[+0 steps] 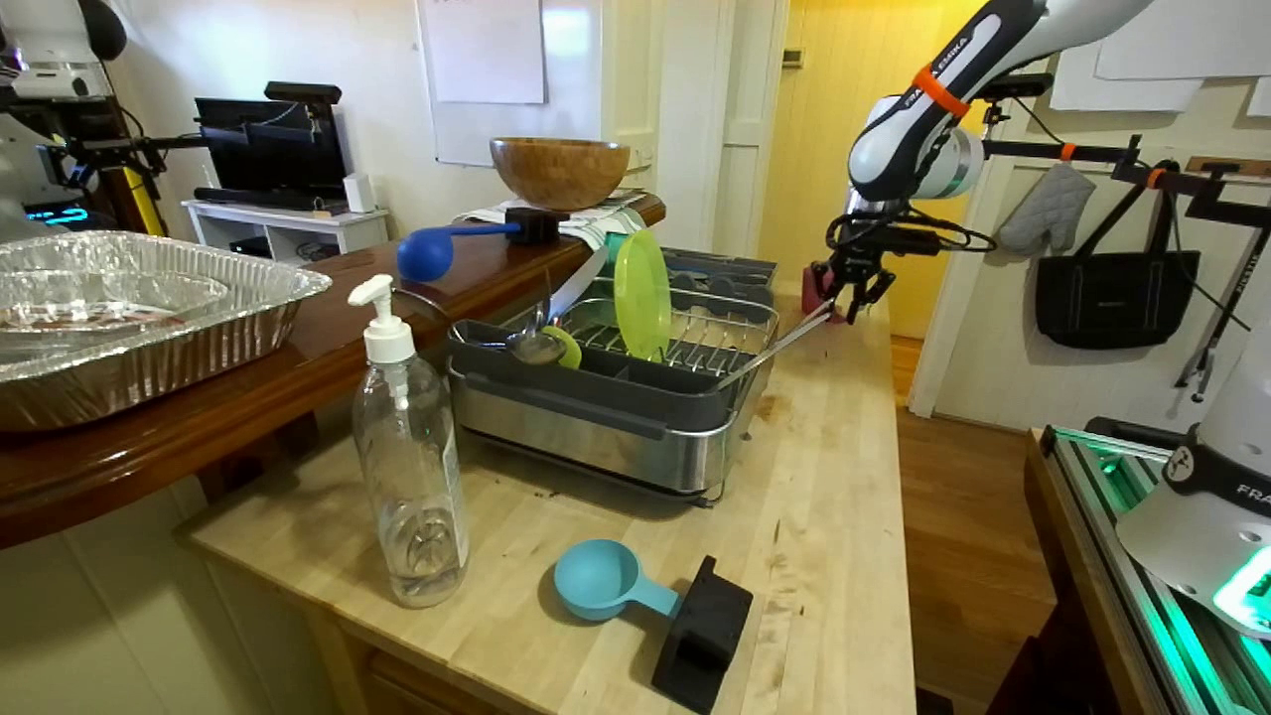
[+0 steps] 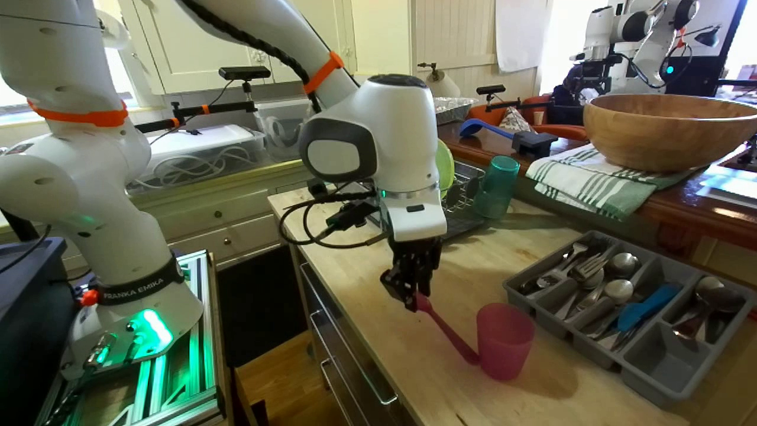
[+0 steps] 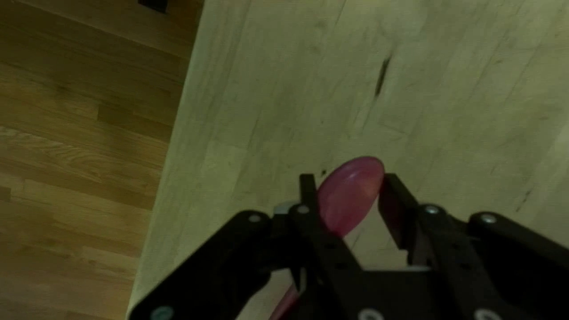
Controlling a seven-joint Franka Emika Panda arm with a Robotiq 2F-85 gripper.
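Observation:
A pink spoon slants down from my gripper towards a translucent pink cup standing on the wooden counter. The rounded pink end of the spoon sits between my fingers in the wrist view, with the fingers shut on it. More of its pink length shows below, partly covered by the left finger. In exterior view 2 the spoon's lower end lies at the cup's near side; whether they touch, I cannot tell. From exterior view 1, my gripper is at the counter's far end, largely hiding the cup.
A grey cutlery tray stands right of the cup. The dish rack holds a green plate, and a long utensil sticks out of it. Left of my gripper, the counter's edge drops to the floor.

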